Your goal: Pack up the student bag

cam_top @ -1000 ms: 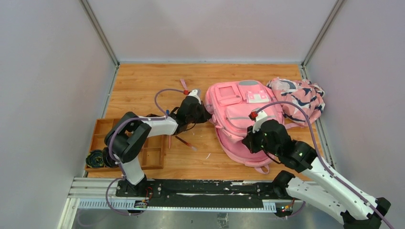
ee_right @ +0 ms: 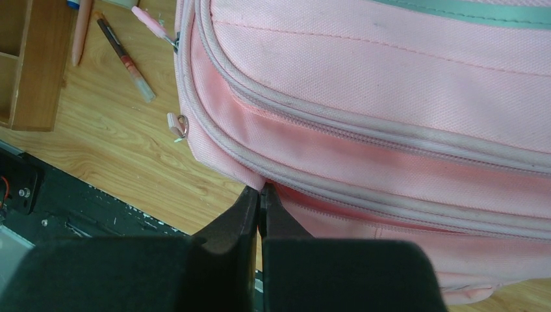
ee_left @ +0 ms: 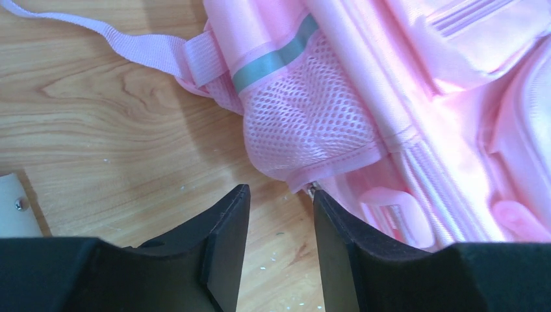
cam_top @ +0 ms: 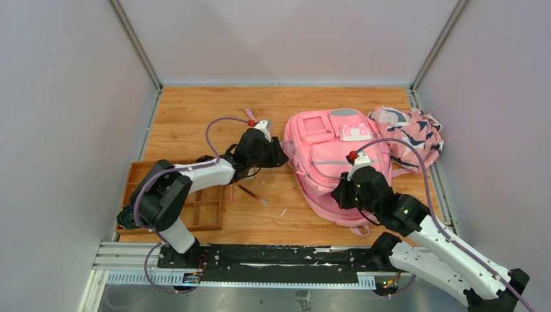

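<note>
The pink backpack [cam_top: 328, 162] lies right of the table's middle, its main zip partly apart near the front left. In the left wrist view, its mesh side pocket [ee_left: 305, 107] is just beyond my left gripper. That gripper stands open with nothing between its fingers, and a zipper pull [ee_left: 313, 188] shows close behind the right fingertip. At the bag's front, my right gripper is shut on the pink fabric edge beside the zip. The bag's inside is mostly hidden.
A wooden compartment tray [cam_top: 211, 214] stands at the left, partly under the left arm. Near it lie a dark pen [ee_right: 123, 55] and a pencil [ee_right: 82, 32]. A patterned pink cloth bundle [cam_top: 412, 136] sits behind the bag at right. The back left is free.
My left gripper, shut against the mesh pocket earlier, has opened and drawn back slightly left from it. The bag shifted a little to the right. The right gripper keeps its hold, turning slightly.
</note>
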